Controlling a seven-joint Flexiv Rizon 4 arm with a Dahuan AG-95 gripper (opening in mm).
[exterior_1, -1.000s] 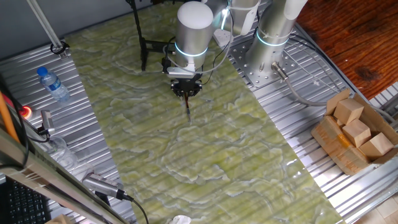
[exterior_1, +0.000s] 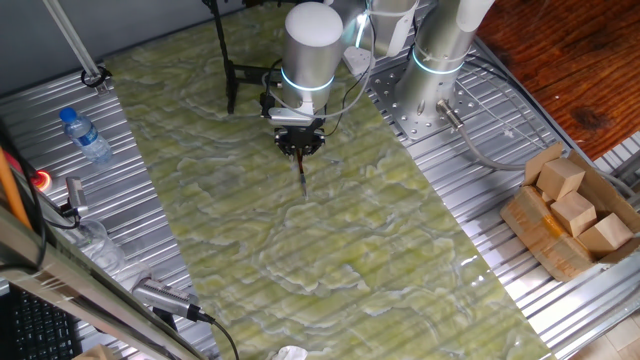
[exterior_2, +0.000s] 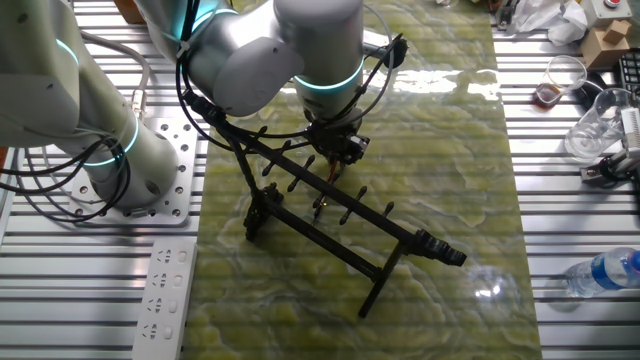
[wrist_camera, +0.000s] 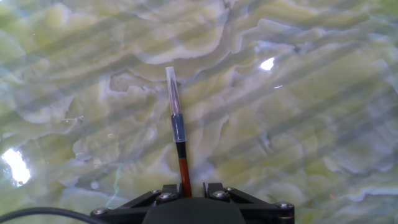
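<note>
A slim brush (wrist_camera: 178, 127) with a reddish-brown handle, a dark band and a clear sleeve over its pale tip juts out from my gripper in the wrist view. The gripper appears shut on its handle; the hold itself is partly hidden by the gripper body. From exterior view 1, the gripper (exterior_1: 300, 150) points down over the green marbled mat (exterior_1: 330, 260), the brush (exterior_1: 303, 180) hanging below it. Whether the tip touches the mat is hard to tell. In exterior view 2 the brush (exterior_2: 320, 206) shows partly behind a black rack's bars.
The black rack (exterior_2: 330, 245) with short pegs stands close to the arm. A box of wooden blocks (exterior_1: 545, 235) sits at the right, a water bottle (exterior_1: 87, 137) at the left. A power strip (exterior_2: 165, 300) lies near the arm base. Much of the mat is bare.
</note>
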